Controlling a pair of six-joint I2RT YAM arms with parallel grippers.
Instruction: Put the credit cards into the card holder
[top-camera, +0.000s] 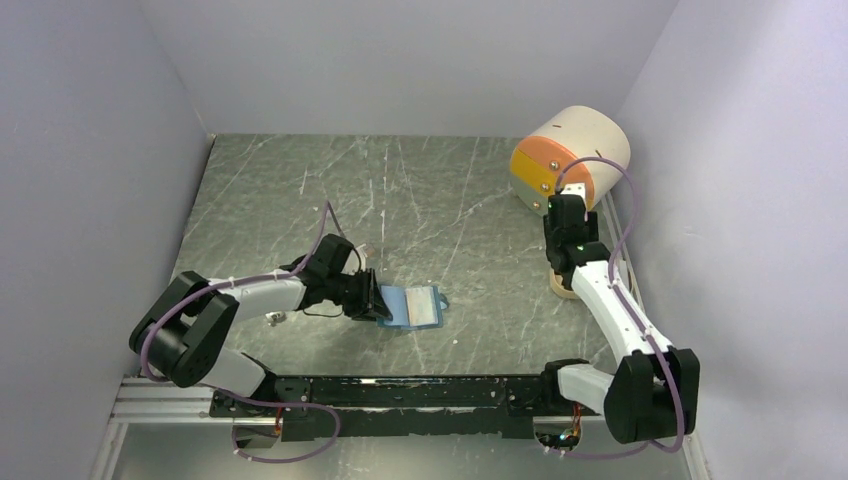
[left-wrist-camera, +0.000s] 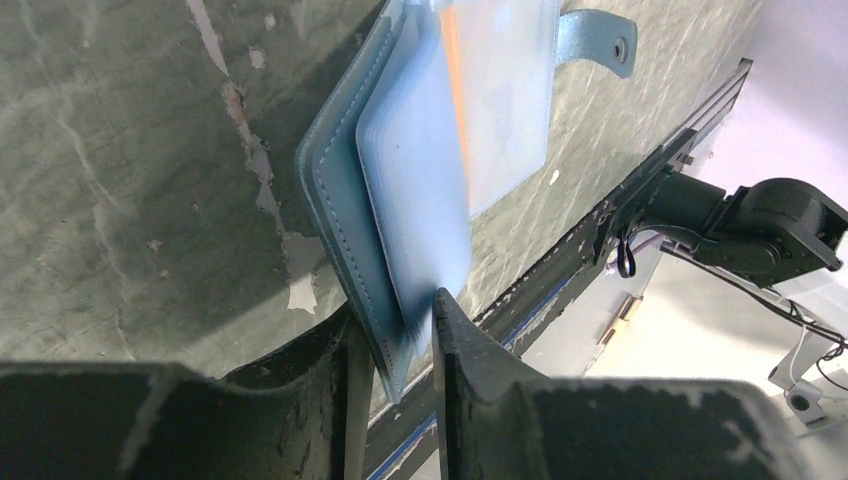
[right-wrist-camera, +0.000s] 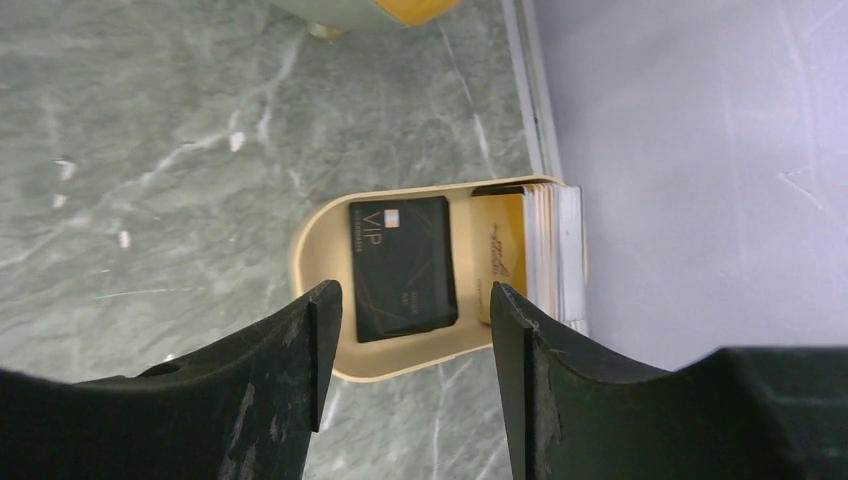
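The blue card holder (top-camera: 424, 307) lies opened on the table, with clear sleeves (left-wrist-camera: 510, 90) on one side. Its near cover (left-wrist-camera: 345, 190) and a bluish sleeve (left-wrist-camera: 415, 160) stand raised between the fingers of my left gripper. A narrow gap separates those fingers; whether they press on the cover does not show. My right gripper is open, nothing between its fingers, above a tan tray (right-wrist-camera: 325, 230). In this tray a black VIP card (right-wrist-camera: 403, 268) lies flat, and several cards (right-wrist-camera: 545, 240) stand upright at its right end.
Behind my right gripper stands a cream cylinder-shaped box (top-camera: 588, 140) with coloured drawers. A side wall (right-wrist-camera: 690, 180) rises close to the tray's right end. The middle of the grey marbled table (top-camera: 400, 190) is clear.
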